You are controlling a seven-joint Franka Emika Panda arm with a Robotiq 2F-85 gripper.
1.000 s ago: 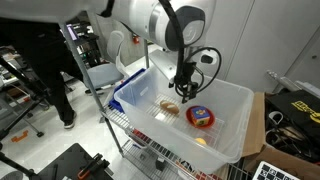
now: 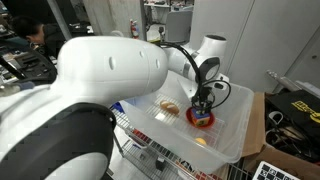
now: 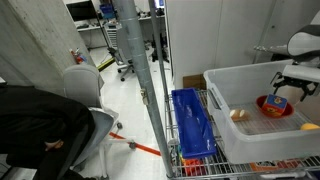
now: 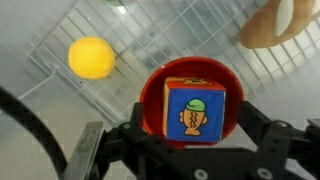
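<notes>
In the wrist view a small box (image 4: pixel 197 112), blue-fronted with a cartoon face and red-orange edges, sits inside a red bowl (image 4: pixel 150 98). My gripper is open above it, one finger on each side, nothing held between them. From exterior view 1, the gripper (image 2: pixel 204 98) hangs close over the bowl (image 2: pixel 209 124) within a translucent bin (image 2: pixel 238 128). Exterior view 2 also shows the box (image 3: pixel 272 101) in the bowl, below the gripper. Whether the fingers touch the box cannot be told.
A yellow-orange round item (image 4: pixel 91 58) and a brown-and-white item (image 4: pixel 277 22) lie on the bin floor, apart from the bowl. The bin walls surround the gripper. A blue basket (image 3: pixel 192 122) stands beside the bin; cardboard (image 2: pixel 282 160) lies at the right.
The gripper has come down and towards the right in exterior view 1, from above the bin to just over the bowl. The bowl and box have not visibly moved.
</notes>
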